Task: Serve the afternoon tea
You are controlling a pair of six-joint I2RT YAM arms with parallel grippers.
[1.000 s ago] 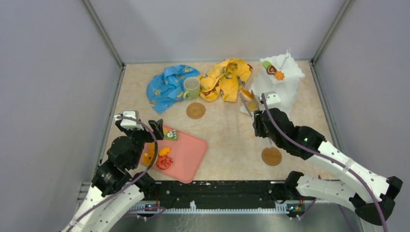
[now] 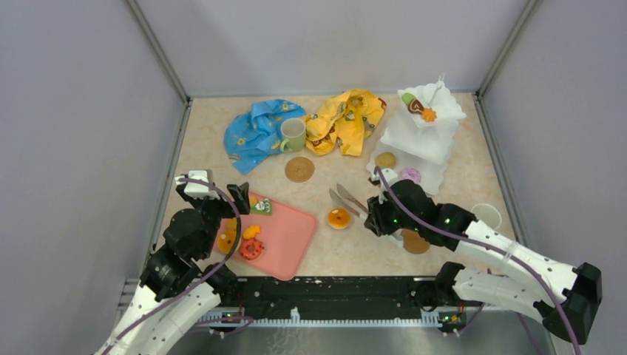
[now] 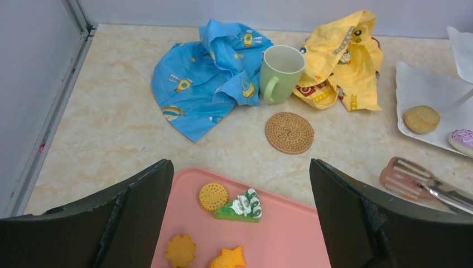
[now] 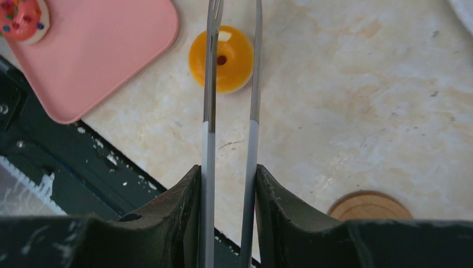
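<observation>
My right gripper (image 2: 378, 215) is shut on the metal tongs (image 4: 252, 145), whose arms stand slightly apart. Below them appears an orange-glazed donut (image 4: 237, 61); one tong arm crosses in front of it. In the top view the donut (image 2: 339, 218) shows just to the front of the tongs, near their tips. Whether it touches the table cannot be told. My left gripper stands open and empty over the pink tray (image 2: 292, 237). On that tray lie a cracker (image 3: 213, 196), a green cake slice (image 3: 240, 207), a fish cookie (image 3: 227, 259) and a red donut (image 2: 251, 249).
The white tiered stand (image 2: 421, 140) at back right holds a round bun (image 3: 421, 119), a purple donut (image 3: 462, 140) and several sweets. A green mug (image 2: 293, 134) stands between blue cloth (image 2: 259, 133) and yellow cloth (image 2: 346, 122). Coasters (image 2: 299, 169) and a white cup (image 2: 486, 215) are also out.
The right arm and tongs swung from the stand toward the front left. The orange donut moved from beside the stand to near the pink tray. The left arm stayed still.
</observation>
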